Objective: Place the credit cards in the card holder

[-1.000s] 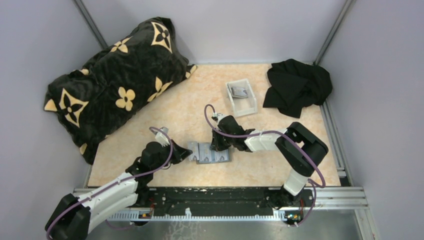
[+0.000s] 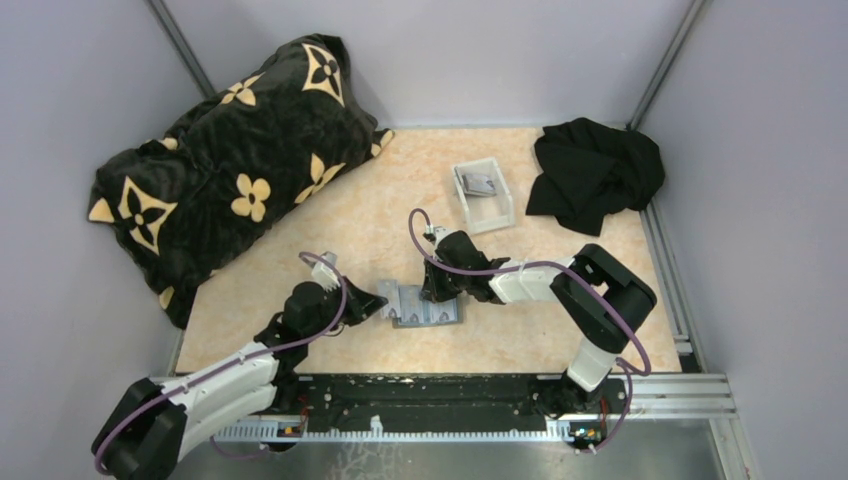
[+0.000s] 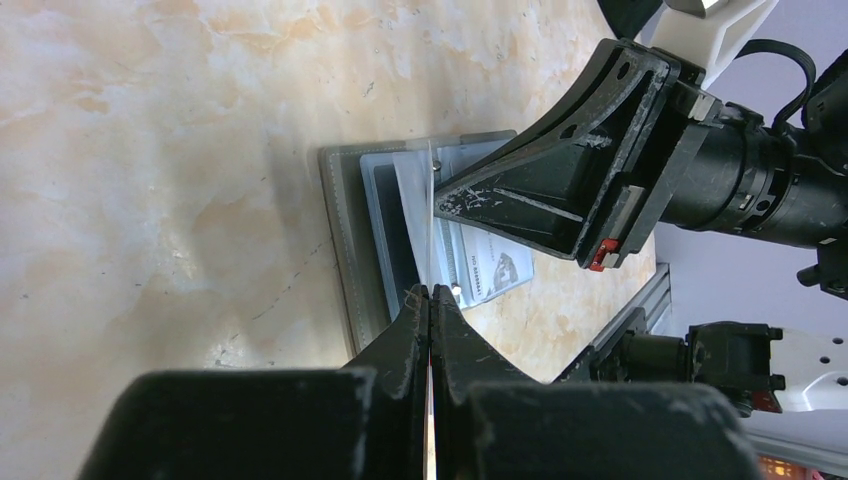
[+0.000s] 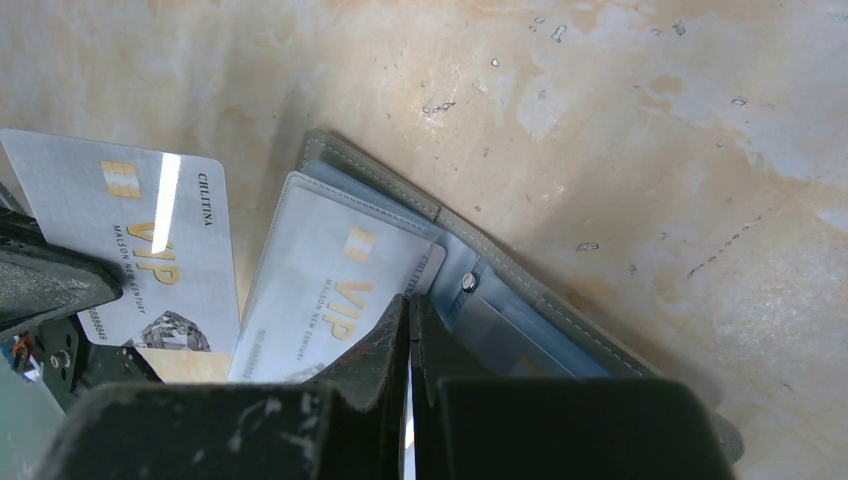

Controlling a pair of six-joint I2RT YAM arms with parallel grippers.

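A silver VIP credit card [image 4: 150,235] is pinched at its edge by my left gripper [image 2: 380,302]. Edge-on, that card [image 3: 431,220] stands up from the left fingertips in the left wrist view. Just right of it, the grey card holder [image 2: 430,322] lies open on the table, with clear sleeves and several cards in it. My right gripper is shut over the holder, its tips against the edge of a sleeve with a VIP card [image 4: 330,290] in it. Whether the thin sleeve is between those tips cannot be made out.
Behind the holder stands a white tray [image 2: 507,203] with more cards [image 2: 479,185] in it. Black cloth [image 2: 597,172] lies at the back right, a large dark cushion [image 2: 240,160] at the back left. Bare table [image 2: 400,220] shows between the cushion and the tray.
The card in my left gripper has shifted very slightly toward the back and the holder. My right arm and the holder look the same.
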